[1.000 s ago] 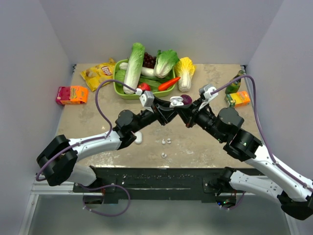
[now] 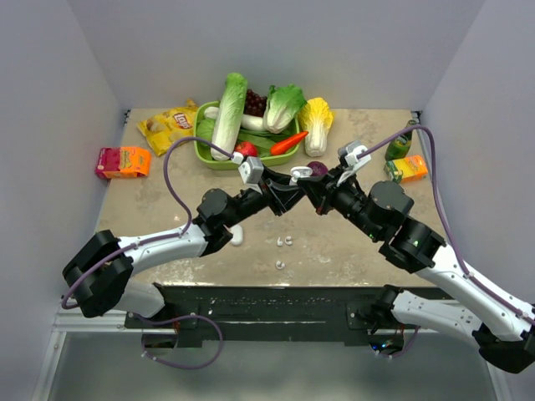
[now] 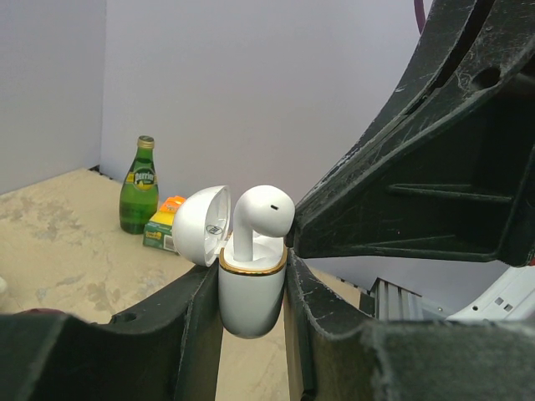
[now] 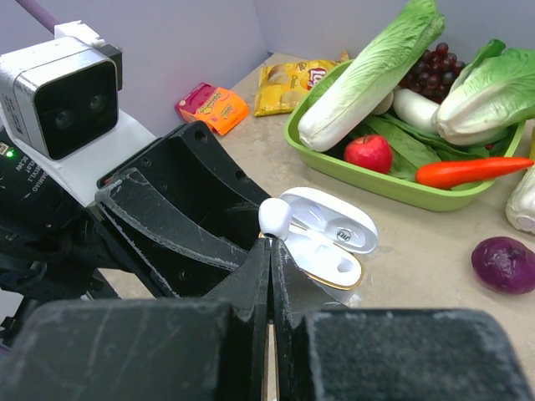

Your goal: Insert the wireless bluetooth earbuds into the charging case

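My left gripper is shut on the open white charging case (image 3: 249, 305), held upright in mid-air with its lid (image 3: 199, 225) tipped back. A white earbud stands at the case's opening; in the right wrist view its head (image 4: 275, 215) is just above the tips of my shut right gripper, which touch or nearly touch the case. Whether the fingers grasp it is unclear. One slot in the case looks empty. In the top view, several small white earbuds (image 2: 279, 264) lie on the table below the arms.
A green vegetable basket (image 4: 376, 184) stands at the back, with a red onion (image 4: 503, 264) nearby. A green bottle (image 3: 139, 196) and snack boxes sit at the sides. A white object (image 2: 236, 236) lies under the left arm; the front middle is mostly clear.
My right gripper has shifted very slightly at the case since about a second ago, covering a little more of it in the top view. The left arm looks still.
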